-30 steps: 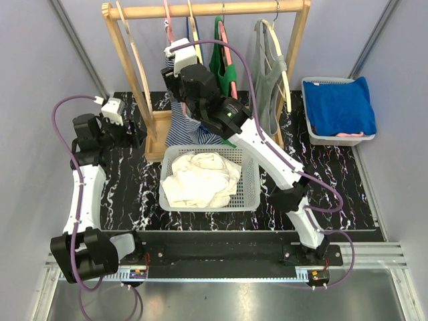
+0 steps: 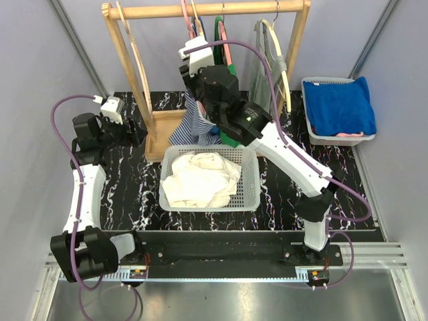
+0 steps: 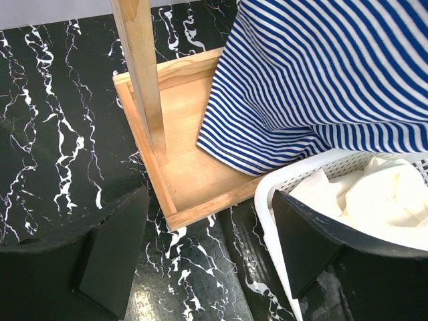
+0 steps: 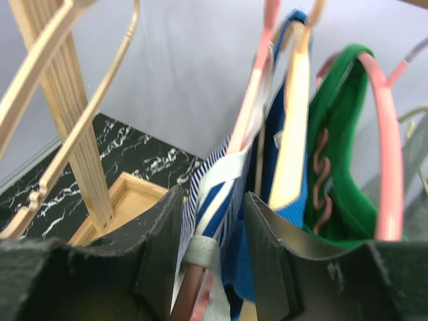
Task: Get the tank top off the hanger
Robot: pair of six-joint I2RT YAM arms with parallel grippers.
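A blue-and-white striped tank top (image 2: 186, 132) hangs from a pink hanger (image 4: 251, 100) on the wooden rack. My right gripper is around one side of this hanger at a shoulder of the top, fingers parted; the hanger and bunched striped cloth pass between them, with gaps showing. From above, its arm hides much of the top. In the left wrist view the lower part of the tank top (image 3: 267, 114) drapes over the rack's base. My left gripper (image 2: 138, 134) stands open and empty, left of the rack.
More garments hang close by: a blue one, a green one (image 4: 338, 147) and a grey one (image 2: 259, 80). A bare hanger (image 2: 136, 57) is at the rack's left. Below lies a basket (image 2: 251, 177) with cream cloth; another basket (image 2: 338, 141) with blue cloth stands right.
My right gripper has shifted to the right along the rack, and the pink hanger with the striped top has moved right too, closer to the other garments. The left arm has stayed still.
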